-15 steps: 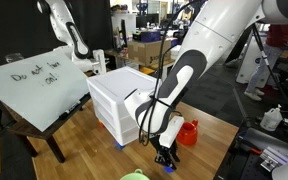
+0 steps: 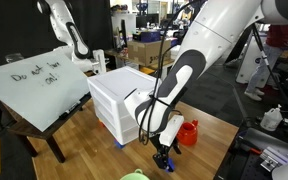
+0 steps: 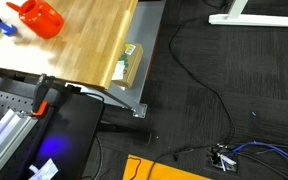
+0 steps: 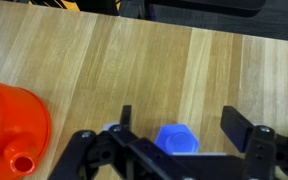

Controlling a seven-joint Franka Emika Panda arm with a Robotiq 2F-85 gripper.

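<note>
A blue object (image 4: 176,138) with a faceted top lies on the wooden table (image 4: 144,60), low in the wrist view between my fingers. My gripper stands open above it, one dark finger on each side and none seen touching it. In exterior view 1 the gripper (image 2: 165,158) is close over the table, and the blue object (image 2: 169,167) shows right beneath it. From above, the blue object (image 3: 8,28) appears at the left edge in exterior view 2. Its lower part is hidden by the gripper in the wrist view.
A red pot-like vessel (image 4: 14,130) with a spout stands left of the gripper in the wrist view. A green bowl (image 2: 136,175) sits at the front edge in exterior view 1. A large white box (image 2: 124,100) stands behind. Bare table lies ahead.
The gripper seems slightly lower over the blue object than a second ago. The blue object, red vessel and green bowl look unmoved.
</note>
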